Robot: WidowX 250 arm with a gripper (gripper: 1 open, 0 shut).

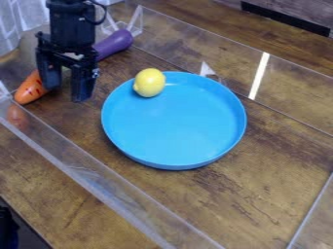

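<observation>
My black gripper [65, 80] hangs over the wood at the upper left, open, its two fingers reaching down beside an orange carrot [31, 88] on its left. A purple eggplant [112, 44] lies behind the gripper to the right. A yellow lemon-like object [148, 82] rests on the upper left part of a large blue plate [173, 124], to the right of the gripper.
Clear plastic walls run along the left, front and back of the wooden surface [254, 195]. The wood right of and in front of the plate is free.
</observation>
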